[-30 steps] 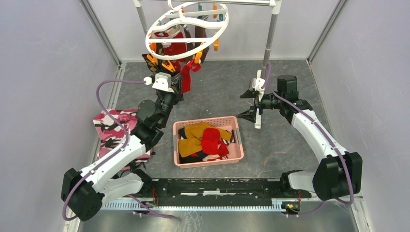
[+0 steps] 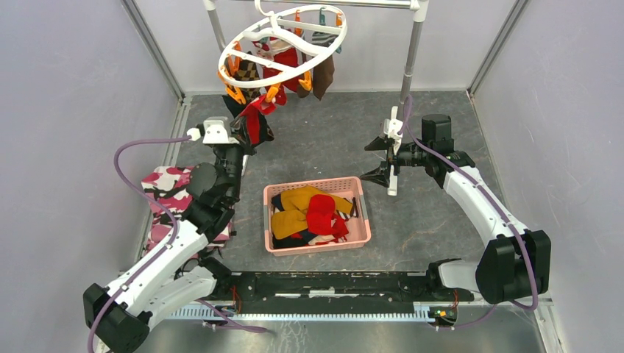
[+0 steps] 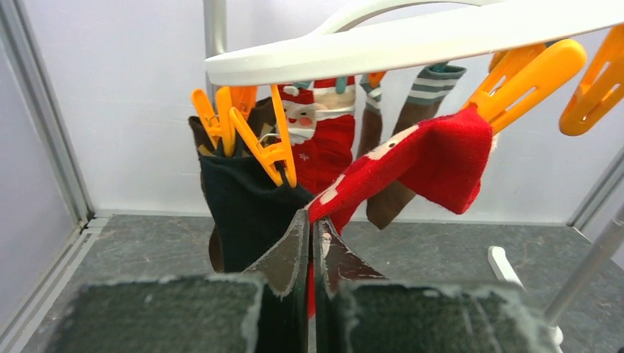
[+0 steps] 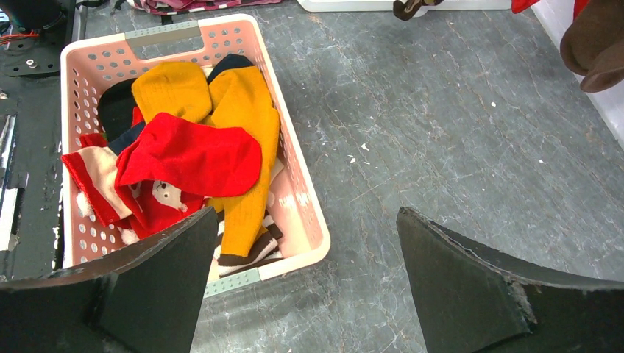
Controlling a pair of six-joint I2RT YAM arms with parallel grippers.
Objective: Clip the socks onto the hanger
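Observation:
In the left wrist view my left gripper is shut on a red sock (image 3: 390,165). The sock stretches slantwise from its fingertips up to an orange clip (image 3: 526,81) that grips its other end. Above runs the white round hanger (image 2: 254,79), seen whole from the top. A dark sock (image 3: 243,206) hangs from other orange clips, and a Santa sock (image 3: 335,147) and a brown striped sock (image 3: 427,103) hang farther back. My right gripper is open and empty, to the right of the pink basket (image 2: 316,250).
Mustard (image 4: 254,140) and red socks (image 4: 199,154) lie heaped inside the basket. A pink camouflage cloth (image 2: 165,184) is on the floor behind the left arm. The frame's right post (image 2: 412,62) stands at the back. Grey floor is clear right of the basket.
My left gripper has moved left, and the red sock now stretches toward it. The hanger's clips and hanging socks have shifted with it. The right arm and basket are unmoved.

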